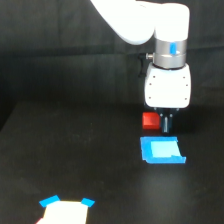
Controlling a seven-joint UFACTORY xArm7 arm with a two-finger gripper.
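Observation:
A small red block (151, 120) sits on the black table at the right. My gripper (167, 122) points down just to the right of it in the image, its dark fingers low near the table. Whether the fingers touch the block or stand apart from each other is too small to make out. In front of them lies a pale blue square patch (164, 149) edged with darker blue tape, and nothing rests on it.
A white patch (68, 213) with blue tape at its corners is cut off by the bottom edge at the left. A dark curtain (60, 55) hangs behind. The table's middle and left are bare.

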